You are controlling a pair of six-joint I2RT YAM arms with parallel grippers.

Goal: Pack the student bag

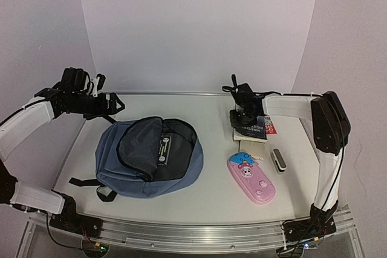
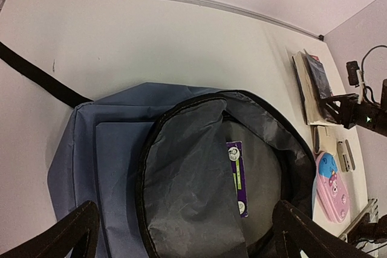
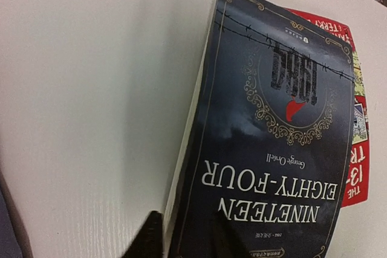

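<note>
The blue-grey backpack (image 1: 118,164) lies unzipped on the table's left half. In the left wrist view, a narrow purple item (image 2: 240,179) shows inside it. Over the bag's upper left, my left gripper (image 1: 118,103) is open and empty. A dark "Nineteen Eighty-Four" book (image 3: 278,143) partly covers a red book (image 1: 269,125) at the back right. My right gripper (image 1: 237,116) is at the dark book; its fingers (image 3: 224,240) look close together by the book's left edge, blurred, so the grip is unclear. A pink pencil case (image 1: 254,180) lies nearer the front.
A small beige notebook (image 1: 254,148) lies between the books and the pencil case. A stapler (image 1: 279,160) rests to the case's right. Bare table (image 1: 211,131) separates the bag from the books. Walls close in the back and sides.
</note>
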